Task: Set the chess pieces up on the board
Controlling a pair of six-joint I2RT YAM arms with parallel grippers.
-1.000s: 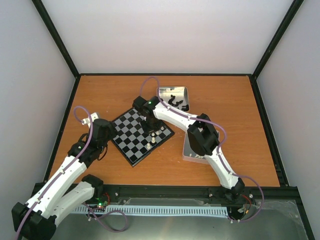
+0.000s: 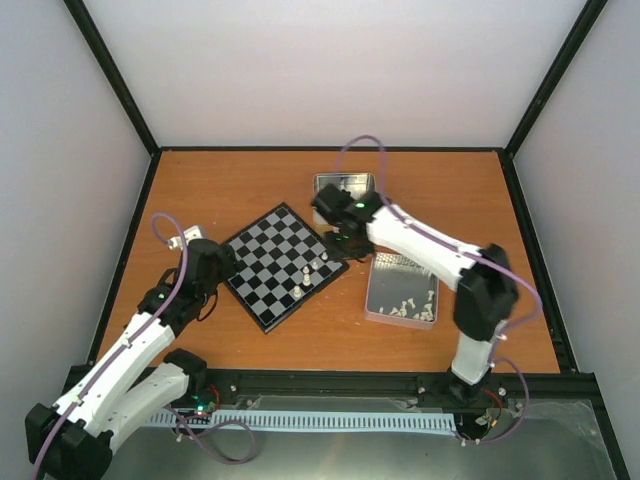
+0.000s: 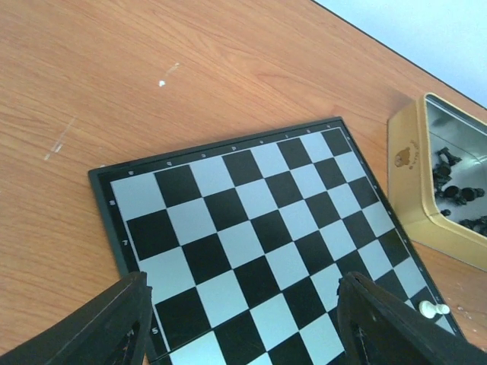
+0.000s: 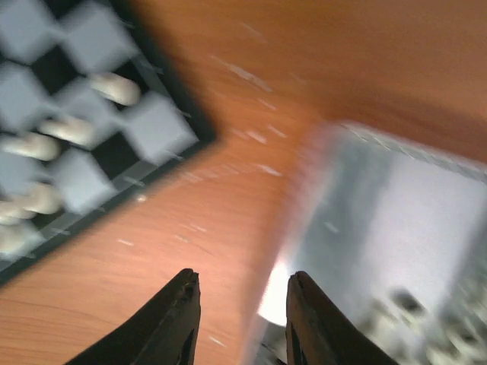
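Note:
The checkered board (image 2: pixel 262 262) lies mid-table, a few white pieces (image 2: pixel 297 292) along its near right side. My left gripper hangs open over the board's left part, nothing between its fingers. In the top view my right gripper (image 2: pixel 350 250) is above the gap between board and pink-rimmed tray (image 2: pixel 400 321), which holds more white pieces. In the blurred right wrist view its fingers (image 4: pixel 175 319) stand partly apart; no piece shows between them.
A cream tin (image 3: pixel 411 167) of black pieces stands behind the board's right side, partly hidden by the right arm in the top view. The table is clear at the far left and far right.
My right arm has swung right, from over the board toward the tray of white pieces. The left arm has not moved.

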